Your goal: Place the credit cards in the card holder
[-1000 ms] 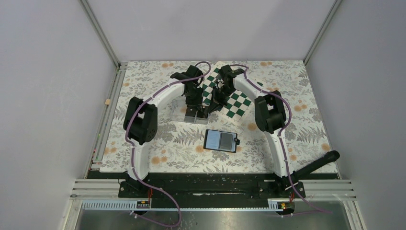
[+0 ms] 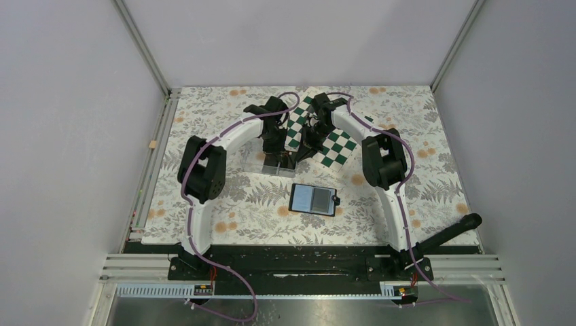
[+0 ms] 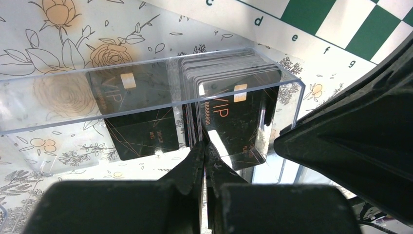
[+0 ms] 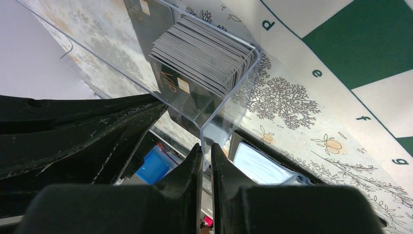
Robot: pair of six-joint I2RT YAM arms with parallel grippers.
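Note:
A clear box holds the credit cards: a black stack at its right end, with another black card lying farther left. My left gripper is shut, its tips against the lower left part of the stack's front card, and no card shows between its fingers. At the box's right corner, my right gripper is shut on the clear wall. The card holder, dark-edged with a pale and a grey half, lies open in front of the box in the top view.
A green-and-white chequered board lies under and behind the right arm. Both arms come close together over the box. The patterned cloth is bare left of the holder.
Over the last second the left arm has shifted very slightly at the box. The right arm, the box and the holder look unmoved.

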